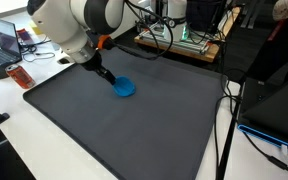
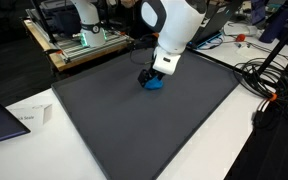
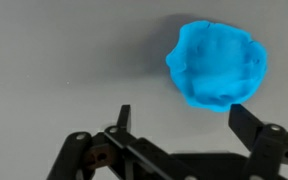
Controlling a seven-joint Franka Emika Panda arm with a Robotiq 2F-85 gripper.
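A round, bright blue piece with a wavy edge (image 3: 218,64) lies on the dark grey mat; it may be a soft dish or a lump of dough, I cannot tell which. In exterior view 1 the blue piece (image 1: 125,88) sits toward the back of the mat. My gripper is open, its two black fingers wide apart and bare mat showing between them. The blue piece is ahead of the fingertips and shifted toward the right finger. From the side, my gripper (image 1: 108,77) is low, just left of the blue piece. In exterior view 2 the gripper partly covers it.
An orange-red can (image 1: 21,77) stands by the mat's left corner, with a laptop (image 1: 4,50) behind it. Black cables (image 1: 224,115) run along the mat's right side. The mat's front half (image 2: 149,135) is clear.
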